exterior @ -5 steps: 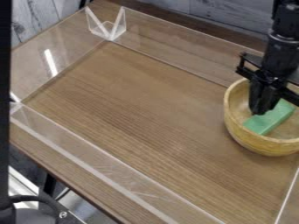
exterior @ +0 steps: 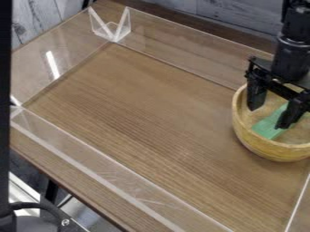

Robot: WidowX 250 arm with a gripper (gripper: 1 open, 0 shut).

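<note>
My black gripper (exterior: 271, 101) reaches down at the right into a tan wooden bowl (exterior: 256, 145). Its two fingers are apart, one at the bowl's left inside, the other at the right, on or over a green object (exterior: 271, 126) lying in the bowl. Whether the fingers touch the green object is unclear.
The wooden table (exterior: 133, 118) is mostly clear to the left. A clear plastic-looking item (exterior: 111, 24) is at the back left. A dark wall edge runs along the back, and a black cable or part lies at the lower left.
Over the last second the gripper's fingers have spread wider and moved lower into the bowl. Since a second ago the fingers have moved apart.
</note>
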